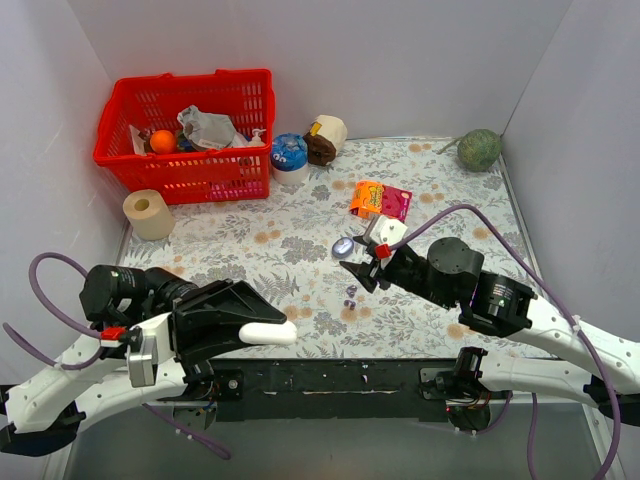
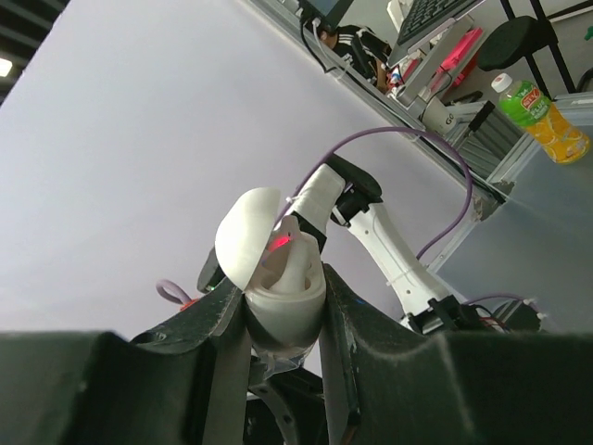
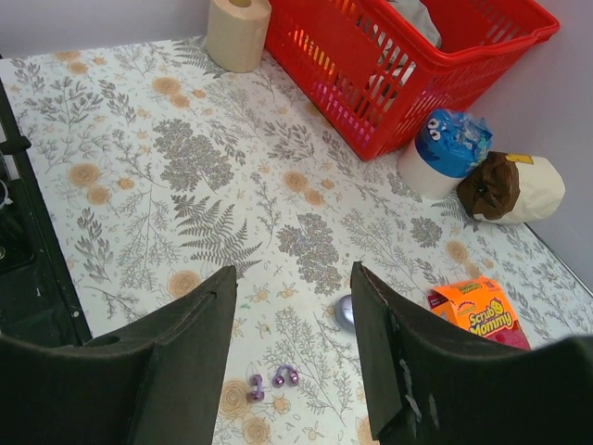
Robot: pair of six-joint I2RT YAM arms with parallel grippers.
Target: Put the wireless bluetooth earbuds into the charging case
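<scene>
Near the front of the table, my left gripper [image 1: 247,325] is shut on the white charging case [image 1: 268,333]. In the left wrist view, the case [image 2: 289,311] is pinched between both fingers with its lid [image 2: 246,234] swung up. Small purple earbuds [image 3: 285,375] lie on the patterned cloth, in front of the right gripper in the top view [image 1: 351,291]. My right gripper stands part open above the cloth, with nothing between its fingers.
A shiny round object [image 3: 345,313] lies by a right fingertip in that view. Farther back are an orange-and-pink packet [image 1: 380,200], a red basket [image 1: 190,180], a paper roll [image 1: 148,214] and a blue-topped roll [image 1: 289,160]. Cloth around the earbuds is clear.
</scene>
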